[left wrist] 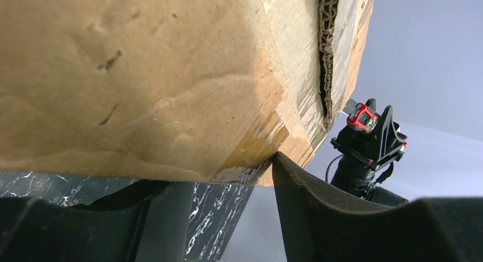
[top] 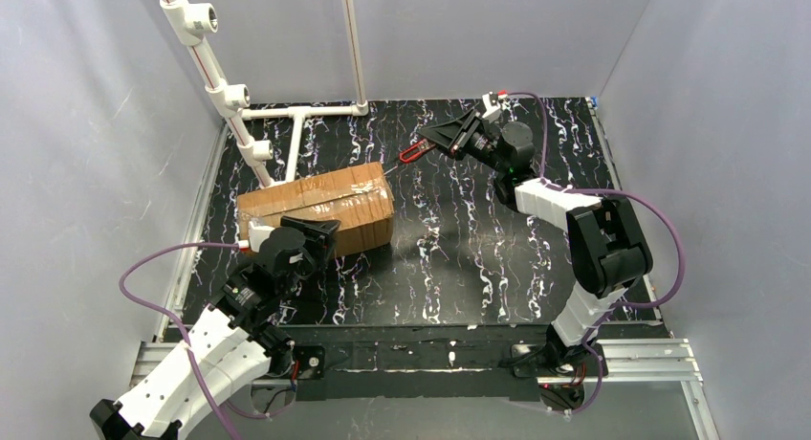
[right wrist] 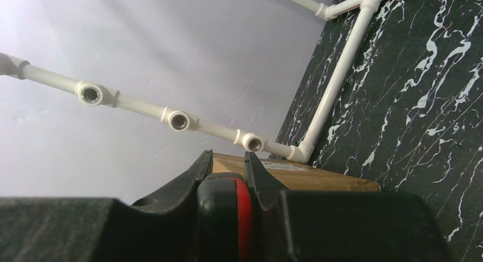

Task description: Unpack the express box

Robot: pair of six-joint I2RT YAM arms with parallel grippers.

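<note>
The taped cardboard box (top: 349, 201) lies at the left of the black marble table. My left gripper is at the box's near side, its fingertips against the cardboard; how far they are closed on it is unclear. A slit with corrugated edge shows along the box in the left wrist view. My right gripper (top: 430, 139) is shut on a red-handled cutter (top: 409, 155), held just beyond the box's right end; its thin tip points toward the box.
A white pipe frame (top: 296, 148) stands behind and left of the box, close to it. The middle and right front of the table are clear. Grey walls surround the table.
</note>
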